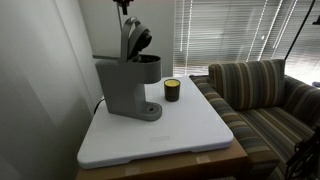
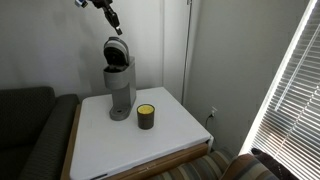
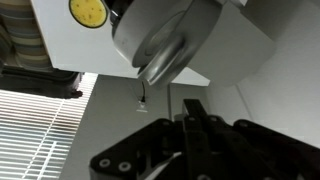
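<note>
A grey coffee maker (image 1: 125, 88) stands on a white table with its lid (image 2: 116, 50) raised. Beside its base is a dark cup (image 2: 146, 120) with a yellow top, upright on the table. My gripper (image 2: 116, 27) hangs in the air above the coffee maker, apart from it. In the wrist view the gripper is shut, nothing showing between its fingers. The coffee maker (image 3: 165, 35) fills the top of that view, the yellow cup top (image 3: 88, 11) to its left.
The white tabletop (image 1: 165, 136) is clear in front of the coffee maker and cup. A striped couch (image 1: 250, 87) stands beside the table. Window blinds (image 1: 230, 35) and a pale wall are behind; a dark sofa (image 2: 30, 120) is on the other side.
</note>
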